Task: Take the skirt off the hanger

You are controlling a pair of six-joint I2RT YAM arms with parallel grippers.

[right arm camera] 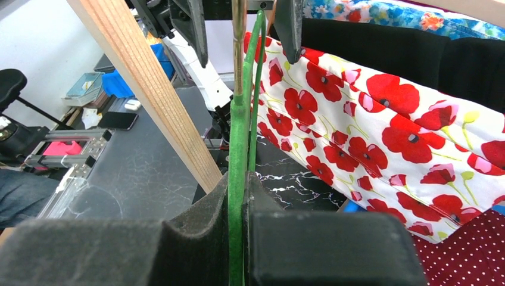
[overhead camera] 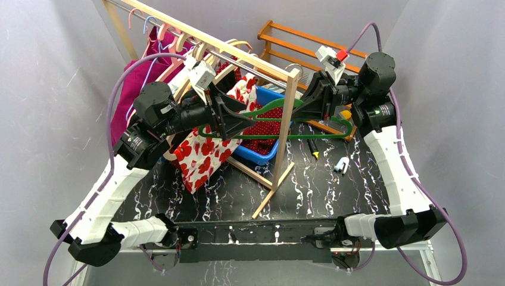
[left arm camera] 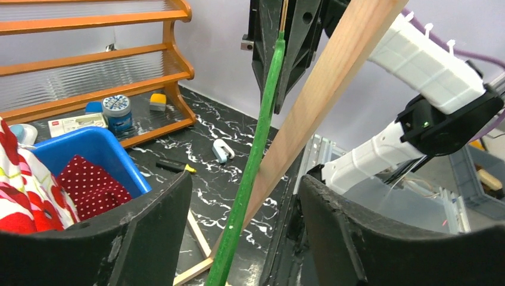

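A bare green hanger (overhead camera: 309, 136) is stretched between the two arms, across the rack's end post. My right gripper (overhead camera: 296, 112) is shut on it, and the right wrist view shows the green bar (right arm camera: 237, 149) pinched in the fingers. Farther left, my left gripper is part open, with the green bar (left arm camera: 249, 173) running between its separated fingers. A dark red dotted skirt (left arm camera: 92, 182) lies in the blue bin (left arm camera: 104, 146). Beside the hanger hangs a white cloth with red poppies (right arm camera: 369, 125); what holds it up is hidden in the top view.
The wooden rack's post (overhead camera: 284, 128) stands between my grippers, close to the hanger. Several hangers with garments fill the rail at left. A brown shelf (overhead camera: 309, 50) is behind; a marker (overhead camera: 312, 149) and a small white-blue item (overhead camera: 342, 165) lie on the table.
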